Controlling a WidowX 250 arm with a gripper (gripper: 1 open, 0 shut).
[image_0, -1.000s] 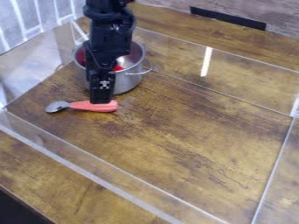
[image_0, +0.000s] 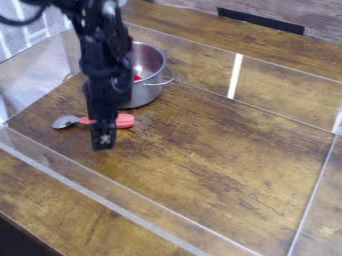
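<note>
My dark arm hangs down from the upper left, with the gripper (image_0: 103, 140) low over the wooden table, in front of the handle of a red-handled utensil (image_0: 124, 121) with a round silver head (image_0: 64, 122). The arm covers part of the handle. Whether the fingers are open or shut is hard to make out. Behind the arm stands a steel pot (image_0: 147, 75) with a side handle and something red inside, partly hidden.
The table (image_0: 227, 165) is clear to the right and front. Clear panels or strips border the work area, and a white strip (image_0: 235, 75) lies at the back right.
My gripper has moved down and forward toward the viewer, lower over the table and across the utensil's handle. The utensil and pot look unmoved.
</note>
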